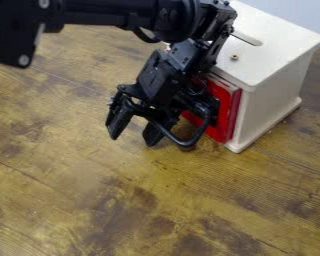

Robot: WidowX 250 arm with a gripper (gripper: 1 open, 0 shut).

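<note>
My black gripper hangs low over the wooden floor, pointing down-left, with two fingers apart and nothing visible between them. Its body and cables lie in front of a white cabinet with a red panel on its front, partly hidden by my arm. Whether the gripper touches the panel is unclear.
The wooden floor is clear to the left and in the foreground. A small knob and a slot show on the white cabinet, and a pale wall stands behind it at the top right.
</note>
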